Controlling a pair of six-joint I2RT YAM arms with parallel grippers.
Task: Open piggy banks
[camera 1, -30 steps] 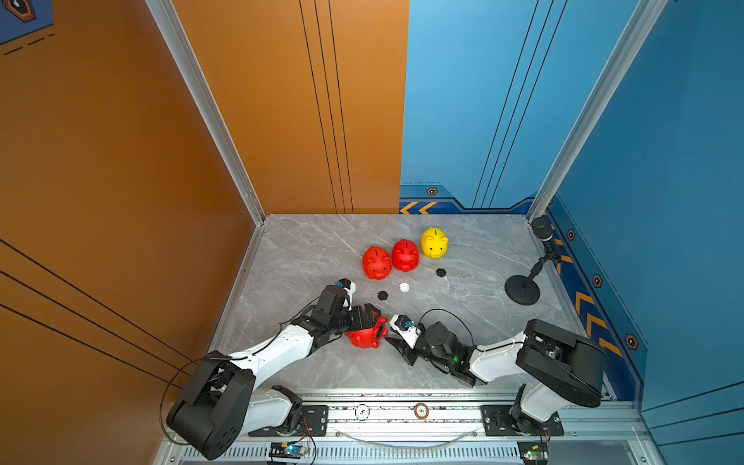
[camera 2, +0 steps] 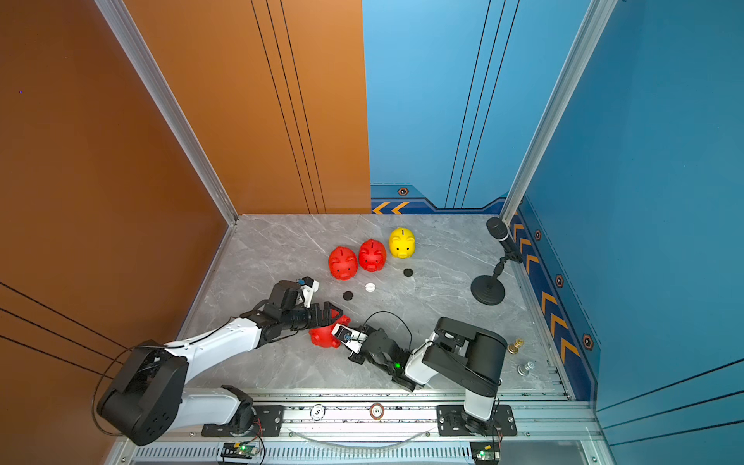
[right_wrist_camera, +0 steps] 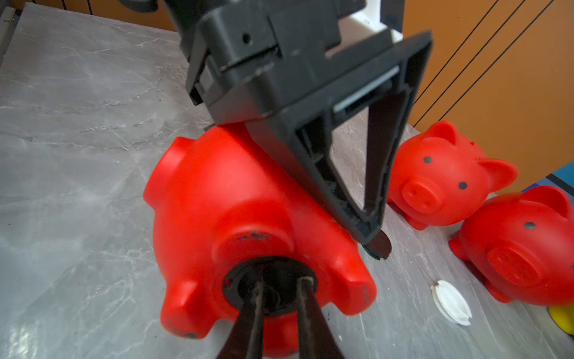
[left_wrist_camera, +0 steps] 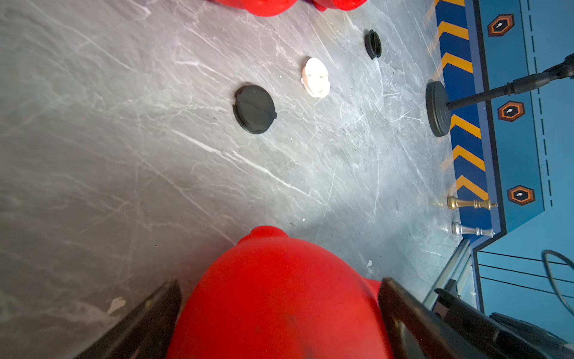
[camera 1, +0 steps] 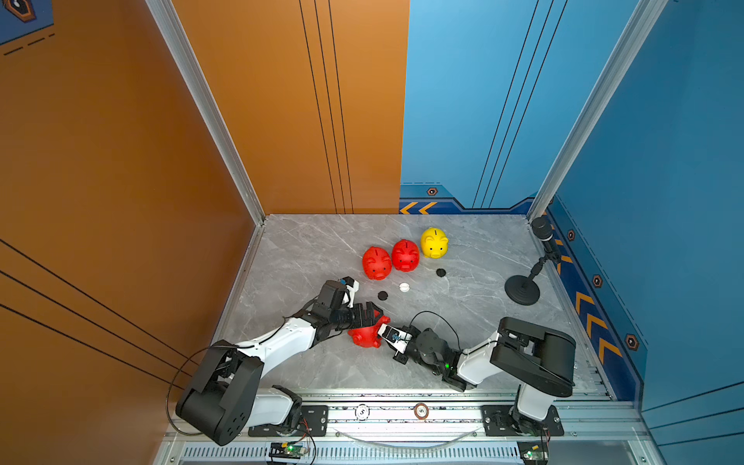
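Observation:
A red piggy bank point(right_wrist_camera: 203, 191) lies tipped at the front, its belly toward my right gripper, with a dark round hole or plug point(right_wrist_camera: 269, 275) in it. My left gripper is open around the bank from above, fingers on either side. My right gripper has its fingertips, a little apart, at the dark round opening; whether they grip anything is unclear. Two black discs point(left_wrist_camera: 254, 109) point(left_wrist_camera: 372, 43) and a white disc point(left_wrist_camera: 315, 77) lie on the table. Two red piggy banks point(camera 1: 376, 263) point(camera 1: 405, 255) and a yellow one point(camera 1: 434, 242) stand upright behind.
A black microphone stand point(camera 1: 522, 288) stands at the right. Gold point(camera 2: 516, 345) and silver point(camera 2: 525, 367) chess pieces stand at the front right. The grey table point(camera 1: 294, 248) is clear at the back left.
Over the last second my right gripper moved left to the piggy bank's underside, and my left arm shifted slightly with the bank.

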